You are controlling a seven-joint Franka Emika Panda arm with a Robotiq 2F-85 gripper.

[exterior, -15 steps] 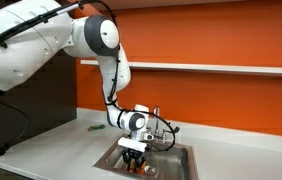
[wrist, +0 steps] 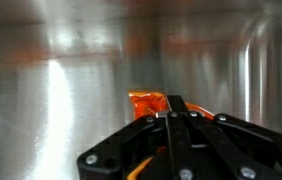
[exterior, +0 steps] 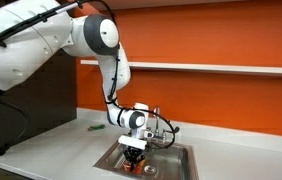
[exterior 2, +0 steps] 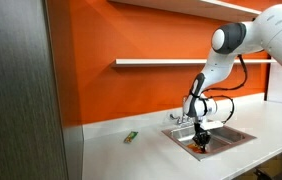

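My gripper (exterior: pixel 133 158) is down inside the metal sink (exterior: pixel 174 162), pointing at its floor. The fingers are shut in the wrist view, with their tips (wrist: pixel 175 104) against or just over a crinkled orange wrapper (wrist: pixel 148 103). Parts of the wrapper show on both sides of the fingers, and the rest is hidden beneath the gripper. Whether any of it is pinched between the tips cannot be made out. From the second exterior view, the orange wrapper (exterior 2: pixel 195 148) shows low in the sink beside the gripper.
A faucet (exterior: pixel 157 122) rises behind the sink. On the counter to the left lies a small green item (exterior: pixel 97 127). Sink walls surround the gripper closely. The white counter (exterior: pixel 236 158) right of the sink is clear, and a shelf (exterior: pixel 211 69) runs above.
The arm and gripper stay in nearly the same place over the sink, with only a slight shift at the gripper. Nothing else has visibly moved.
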